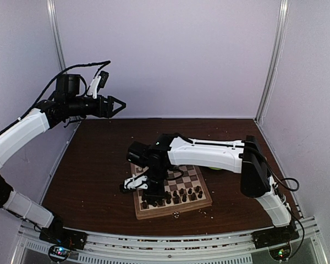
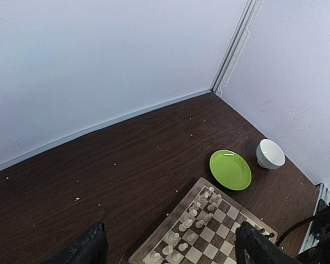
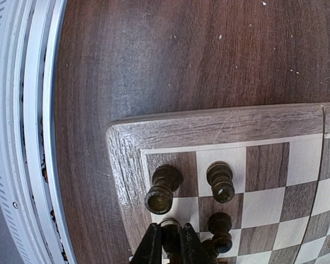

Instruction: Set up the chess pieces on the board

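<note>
The wooden chessboard [image 1: 173,211] lies at the front middle of the table, partly covered by my right arm. Dark pieces [image 1: 192,196] line its near side; light pieces [image 2: 185,224] stand along another side in the left wrist view. In the right wrist view, my right gripper is shut on a dark chess piece [image 3: 169,226] at the board's edge. Two dark pieces [image 3: 163,190] stand in the corner squares just beyond it, and others sit close to the right. High over the back left, my left gripper [image 1: 122,106] is open and empty.
A green plate [image 2: 230,170] and a white bowl [image 2: 270,154] stand beyond the board, by the right wall. The table's left half is bare wood [image 1: 99,170].
</note>
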